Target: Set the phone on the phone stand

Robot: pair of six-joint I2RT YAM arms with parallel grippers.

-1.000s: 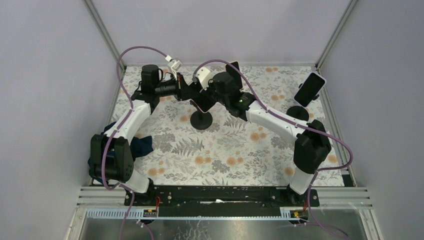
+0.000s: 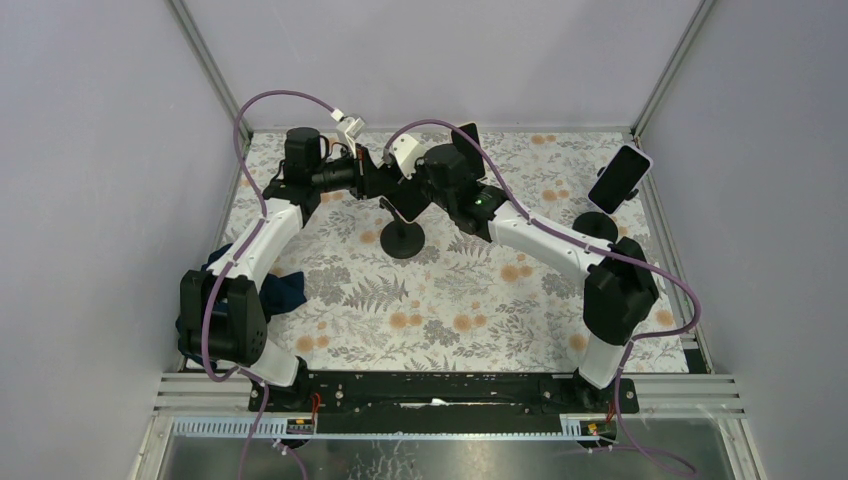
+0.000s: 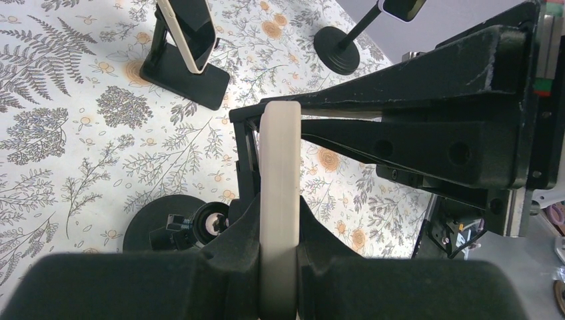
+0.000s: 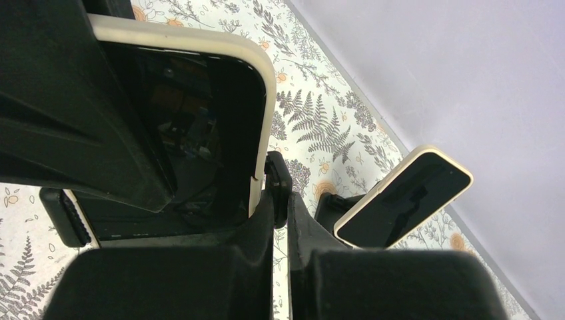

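A white-cased phone (image 2: 408, 204) with a black screen sits at the round-based stand (image 2: 402, 240) in the centre-left of the table, largely hidden by both grippers. My left gripper (image 2: 376, 182) is shut on the phone, whose pale edge stands upright between the fingertips in the left wrist view (image 3: 278, 180). My right gripper is shut at the phone's side edge, by the stand's dark holder; the exact grip is partly hidden. The phone's screen (image 4: 186, 153) fills the left of the right wrist view, behind the left gripper's fingers.
A second phone (image 2: 466, 140) rests on a stand at the back, and a third phone (image 2: 620, 178) stands on a round base at the right. A dark cloth (image 2: 283, 292) lies at the left edge. The front middle of the table is clear.
My left arm has shifted very slightly over the last second; the phone and right arm look almost unchanged.
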